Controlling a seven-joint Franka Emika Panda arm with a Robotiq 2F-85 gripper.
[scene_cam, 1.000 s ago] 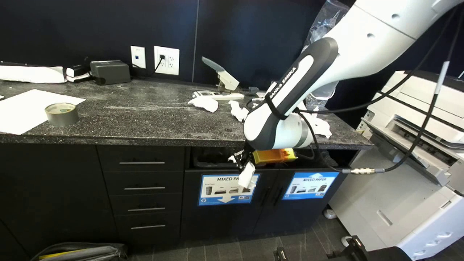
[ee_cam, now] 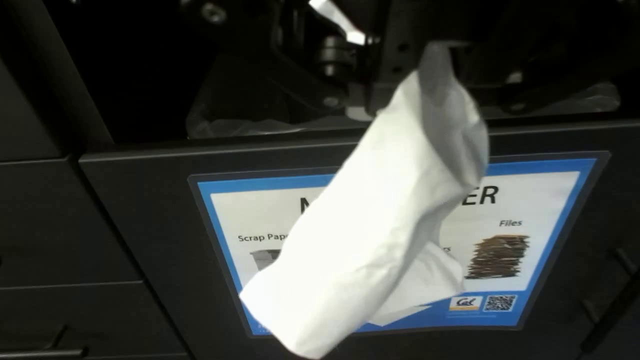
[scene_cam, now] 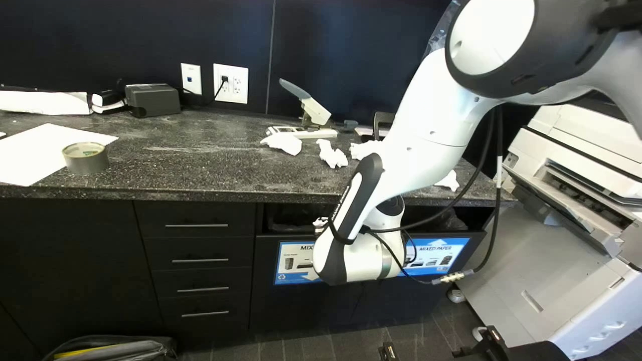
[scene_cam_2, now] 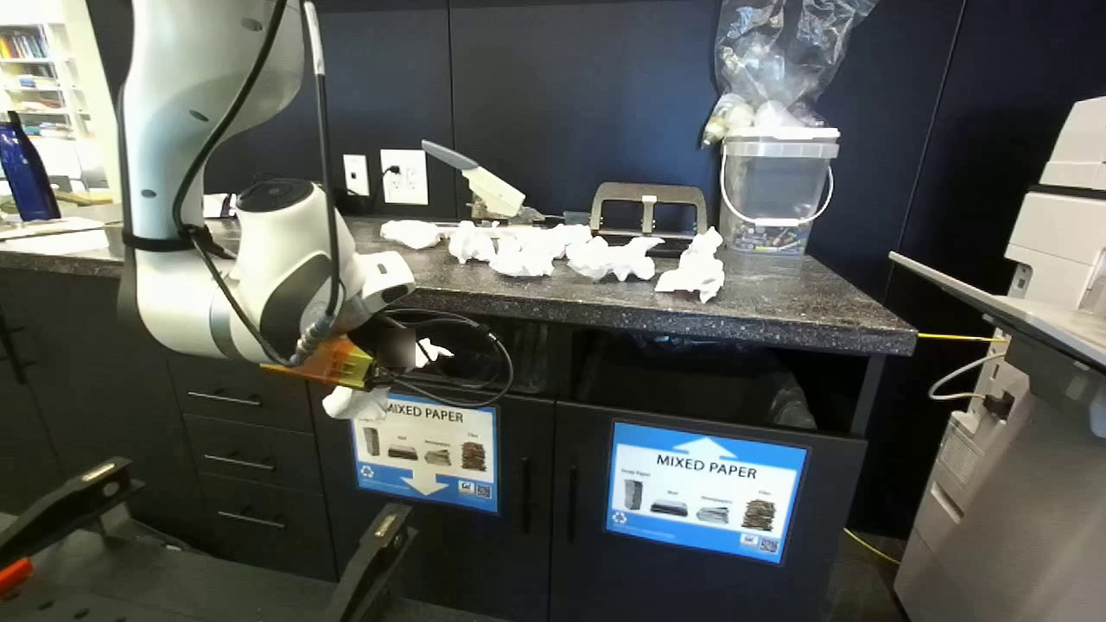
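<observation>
A crumpled white paper hangs down from my gripper, whose shut fingers pinch its upper end; the dark fingers are hard to make out. In exterior view 2 the paper dangles under the gripper, before the left cabinet door. An open dark slot with a clear liner lies above that door's "MIXED PAPER" sign. The wrist view has the paper covering the middle of this sign. My arm hides the gripper in exterior view 1.
Several crumpled white papers lie on the dark counter. Behind them stand a hole punch and a clear bucket. To the right is a printer. A tape roll sits on the left, with bare counter beside it.
My arm's wrist has swung lower and toward the camera in exterior view 1. It now blocks the gripper and held paper, which showed before the left sign a second ago.
</observation>
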